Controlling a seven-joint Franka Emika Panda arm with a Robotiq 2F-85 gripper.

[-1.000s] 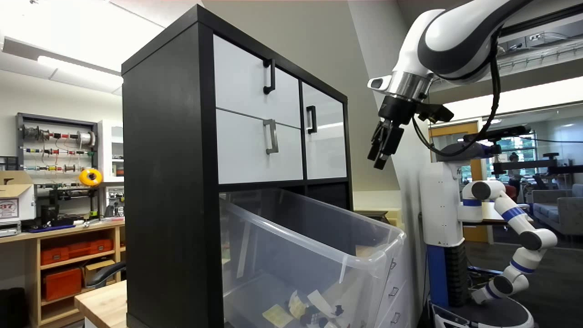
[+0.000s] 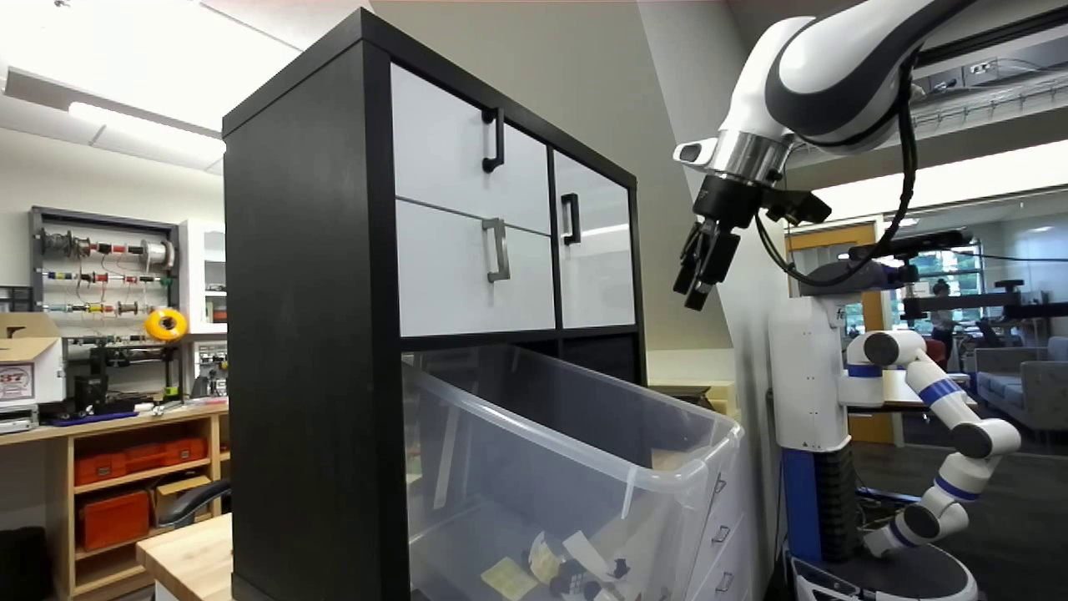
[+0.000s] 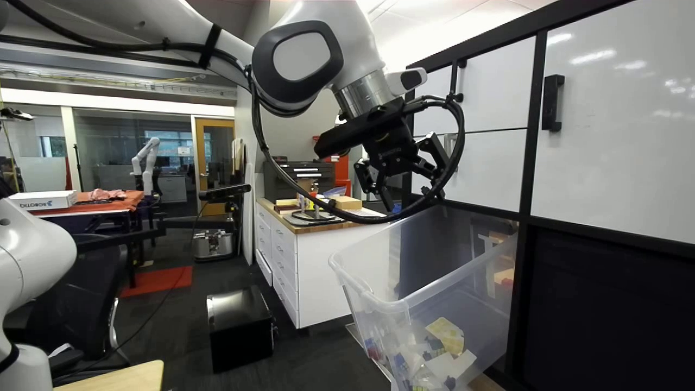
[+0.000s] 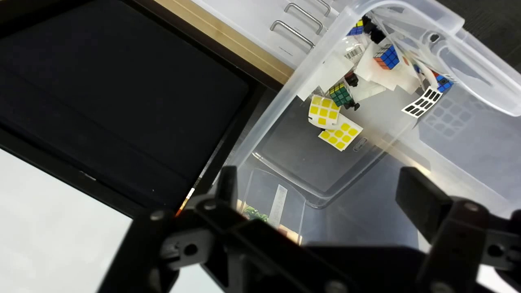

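Observation:
My gripper [image 2: 692,290] hangs in the air in front of the black cabinet [image 2: 300,300], above the level of the clear plastic bin [image 2: 561,431]. In the wrist view its two black fingers stand wide apart, with the bin visible beyond them and nothing held. The cabinet's white fronts are closed: an upper drawer [image 2: 440,130], a lower drawer [image 2: 450,280] with a grey handle [image 2: 498,250], and a door [image 2: 601,260] with a black handle [image 2: 571,219]. Inside the bin lie small puzzle cubes [image 4: 387,57], yellow-squared sticker sheets [image 4: 340,134] and white paper scraps.
A white drawer unit [image 3: 332,273] with a cluttered wooden top stands beside the bin. A dark cable [image 3: 459,130] loops out around my gripper. On the floor sits a black box [image 3: 238,329]. Open air surrounds the gripper in front of the cabinet.

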